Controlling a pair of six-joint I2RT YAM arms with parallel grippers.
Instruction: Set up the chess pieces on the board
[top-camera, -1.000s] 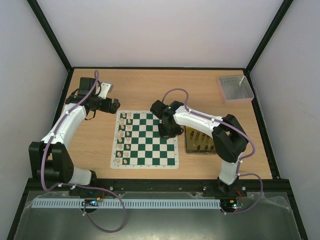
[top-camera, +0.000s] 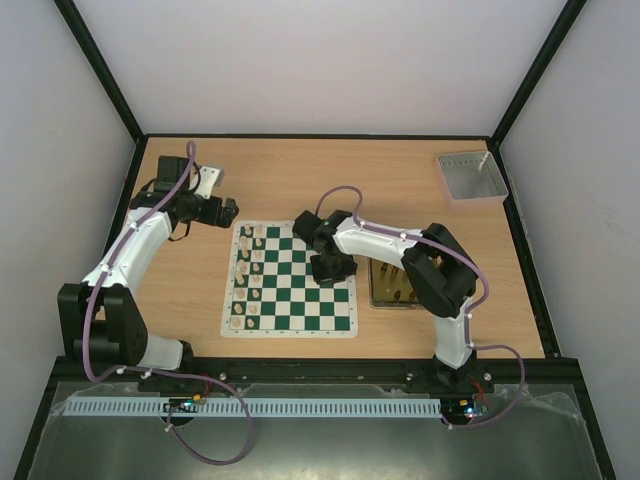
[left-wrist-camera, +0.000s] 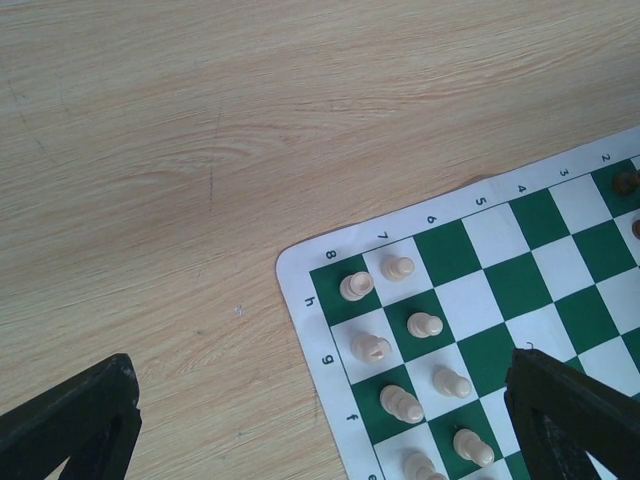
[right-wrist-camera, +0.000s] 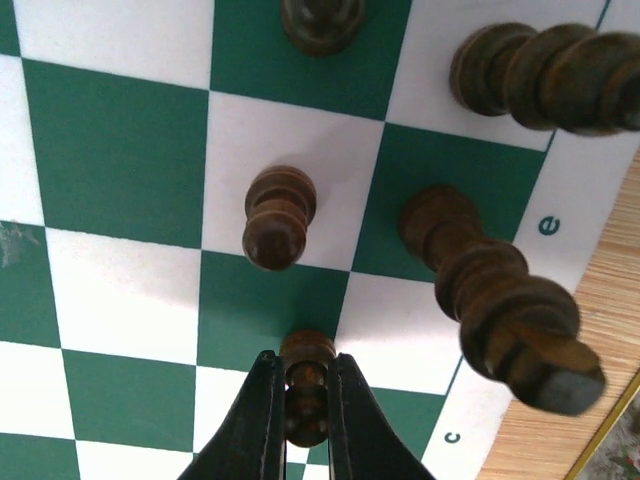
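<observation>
A dark brown pawn is pinched in my right gripper, upright. Its base appears over the lower part of the green square in front of the second-row pawn; whether it touches the board cannot be told. A tall brown king-like piece leans into view at right, beside the e mark. Cream pieces fill two rows at the left of the green-and-white chessboard. Off the board's upper left corner, my left gripper stands open and empty. The right arm hides part of the board from above.
A shallow tray with several dark pieces lies right of the board, partly under the right arm. At the back right is an empty-looking clear bin. Bare table stretches behind the board.
My right gripper has moved left over the board. The left arm has shifted only slightly.
</observation>
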